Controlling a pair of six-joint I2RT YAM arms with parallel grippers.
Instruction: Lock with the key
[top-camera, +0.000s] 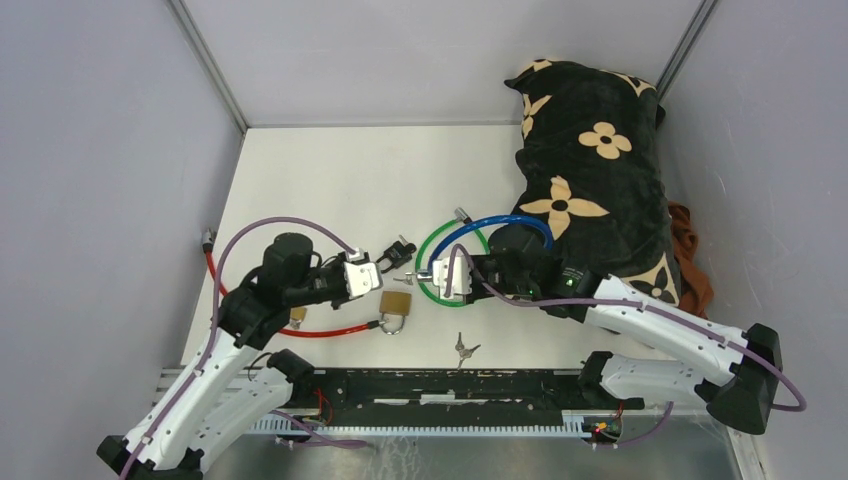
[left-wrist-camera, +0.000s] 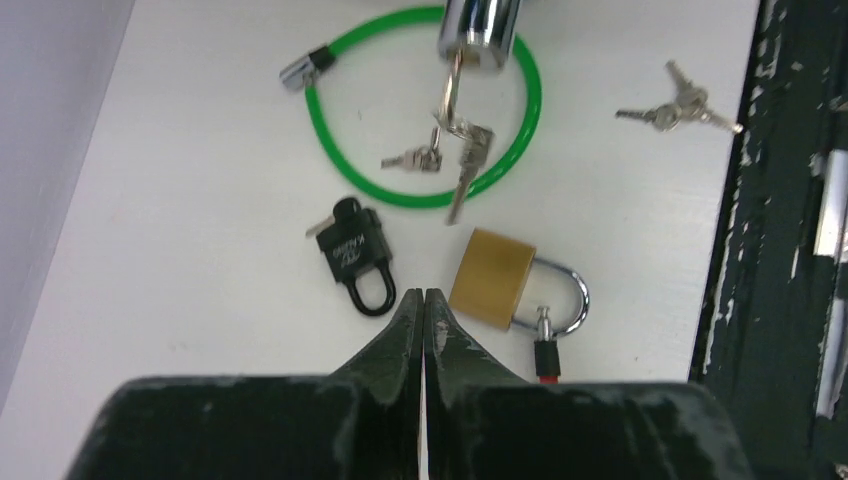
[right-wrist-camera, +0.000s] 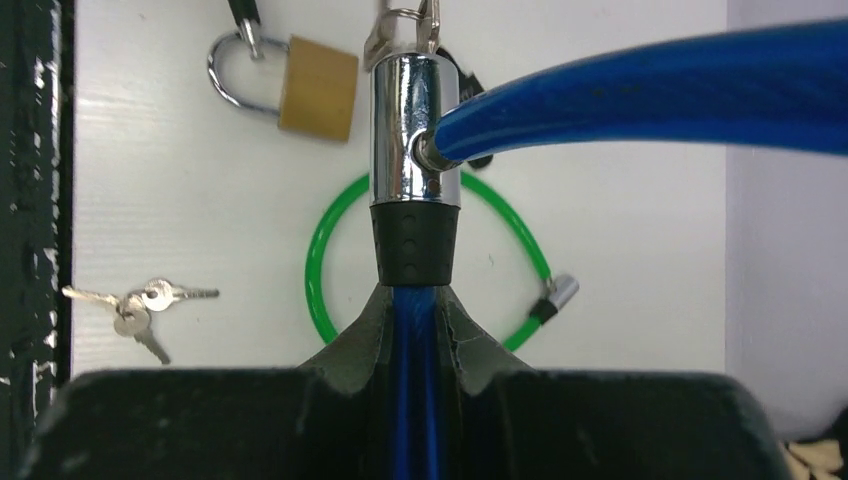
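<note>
My right gripper is shut on the blue cable lock, just behind its chrome cylinder (right-wrist-camera: 415, 130) and black collar. The blue cable (right-wrist-camera: 650, 95) enters the cylinder's side and arches away. In the left wrist view a key (left-wrist-camera: 451, 90) sticks out of the cylinder's end, with a second key (left-wrist-camera: 473, 160) hanging from its ring. My left gripper is shut with nothing between its fingers, well apart from that key. In the top view the two grippers face each other with a gap between them.
Below lie a green cable lock (left-wrist-camera: 340, 160), a black padlock (left-wrist-camera: 355, 245), a brass padlock (left-wrist-camera: 490, 280) and a red cable lock (top-camera: 330, 332). Loose keys (top-camera: 464, 350) lie near the front edge. A dark pillow (top-camera: 590, 180) fills the back right; the back left is clear.
</note>
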